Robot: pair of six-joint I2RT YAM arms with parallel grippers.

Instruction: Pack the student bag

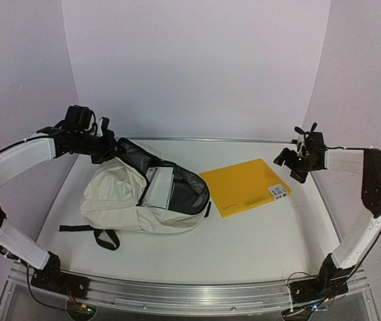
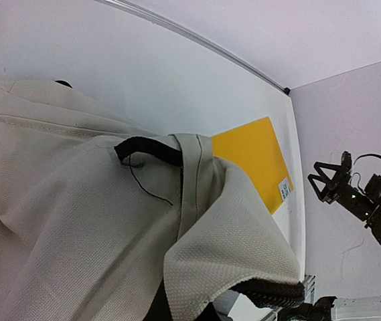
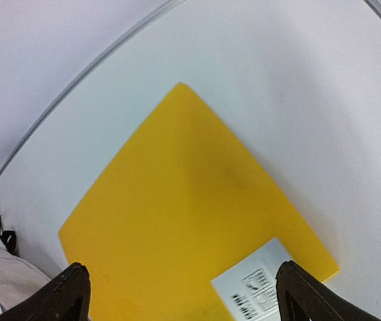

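The cream backpack (image 1: 113, 194) lies on the left of the table, its dark-lined opening facing right. Inside the opening rests a flat white item (image 1: 159, 187). At the bag's upper edge, my left gripper (image 1: 112, 148) is shut on the flap (image 2: 227, 244), whose cloth covers most of the fingers in the left wrist view. A yellow flat box or book (image 1: 240, 186) with a white barcode label lies right of the bag. My right gripper (image 1: 290, 166) stands open beyond its right side; in the right wrist view nothing is between the wide-apart fingers (image 3: 59, 297).
A black strap (image 1: 100, 235) trails from the bag's front left. The table (image 1: 264, 247) is bare in front of the yellow item and at the right. Walls close in the back and both sides.
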